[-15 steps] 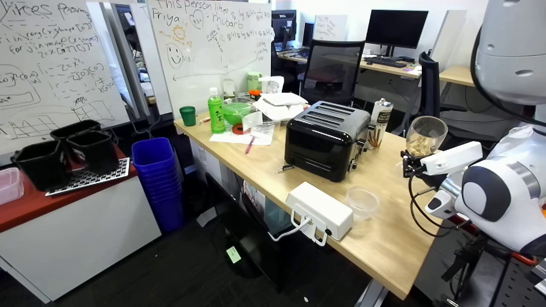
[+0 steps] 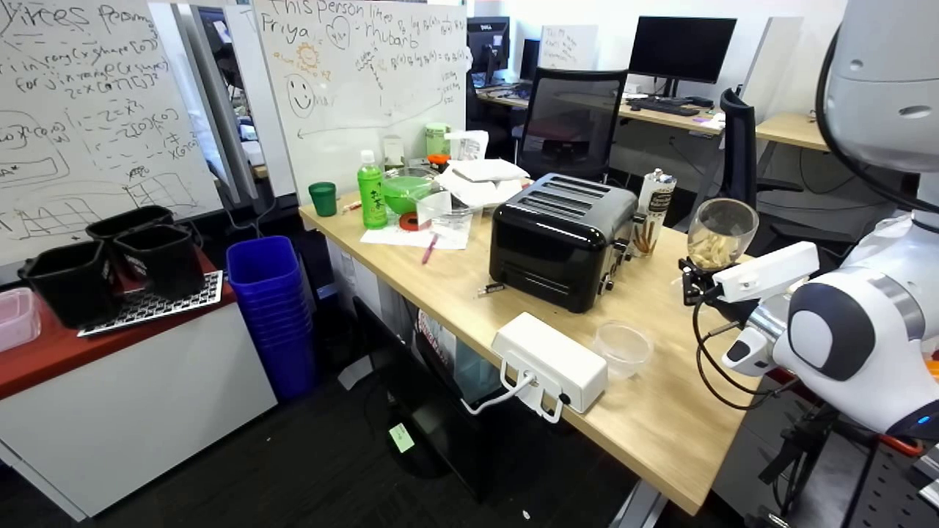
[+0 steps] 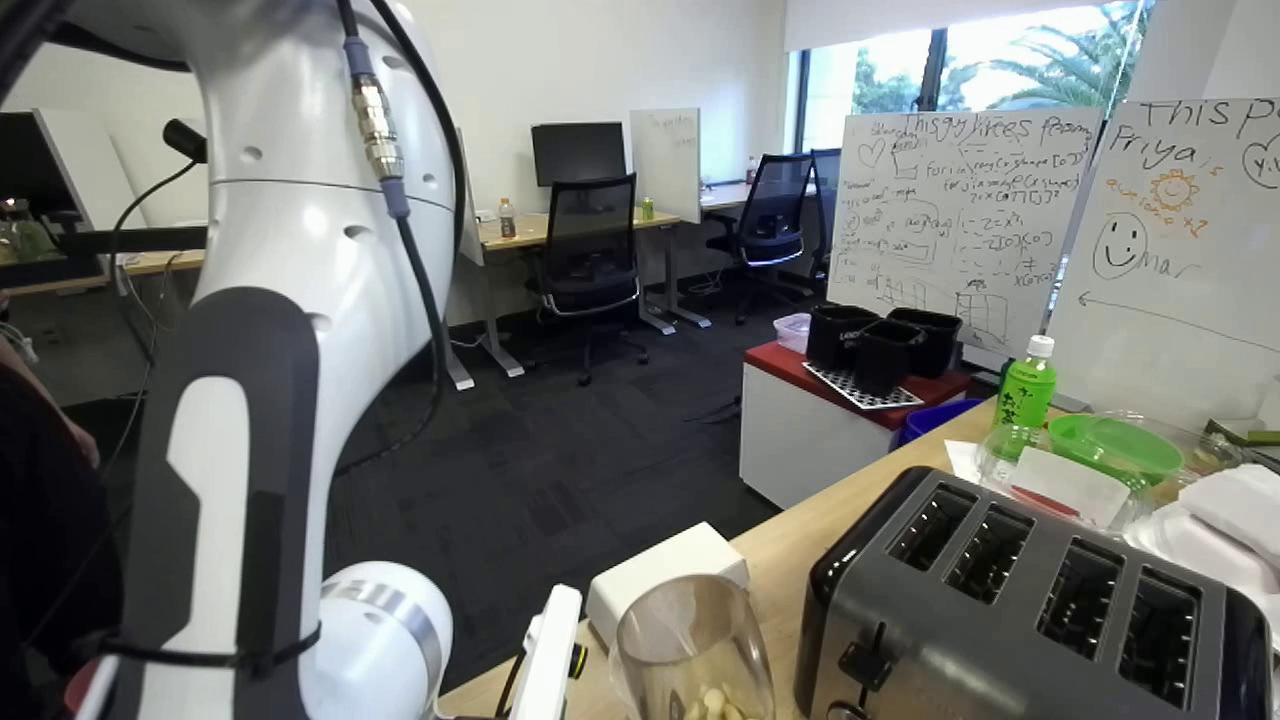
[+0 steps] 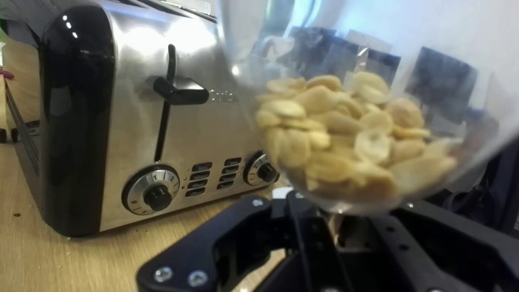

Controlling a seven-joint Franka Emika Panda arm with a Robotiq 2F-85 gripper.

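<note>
A clear rounded glass (image 2: 722, 236) with pale nuts (image 4: 340, 136) in its lower part is held up above the table's right side. Its narrow stem stands between the fingers of my gripper, which is shut on it just under the bowl. From the first exterior view, my gripper (image 2: 697, 283) is at the table's right, with the glass about upright. The second exterior view shows the glass (image 3: 696, 648) too, but the fingers are out of frame there. An empty clear plastic bowl (image 2: 623, 350) sits on the table, lower and to the left of the gripper.
A black and steel toaster (image 2: 563, 242) stands mid-table, its control side facing the wrist camera. Beside it is a printed canister (image 2: 653, 215). A white box-shaped device (image 2: 550, 361) sits at the near edge. A green bottle (image 2: 371, 193) and clutter fill the far end. The near right corner is bare.
In the first exterior view, the arm and the held glass have shifted slightly left, toward the toaster. The toaster and plastic bowl have stayed in place.
</note>
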